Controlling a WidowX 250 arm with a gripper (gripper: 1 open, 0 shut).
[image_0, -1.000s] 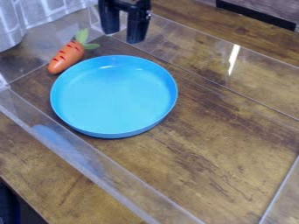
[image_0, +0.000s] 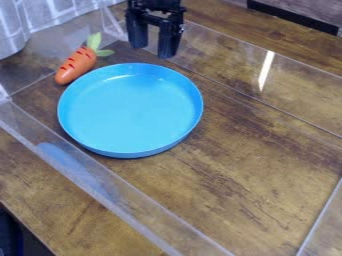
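Note:
A round blue plate (image_0: 130, 110) lies on the wooden table, left of centre. An orange toy carrot (image_0: 76, 66) with a green top rests behind it at the upper left, apart from the plate. My black gripper (image_0: 154, 42) hangs at the top of the view, behind the plate and to the right of the carrot, its two fingers spread open with nothing visible between them.
Clear plastic walls surround the work area along the left, back and right. The wooden surface (image_0: 247, 160) to the right of the plate is bare. White crumpled material (image_0: 27, 30) sits at the upper left.
My gripper has shifted slightly to the right and lower in the view over the last second. The carrot and plate have not moved.

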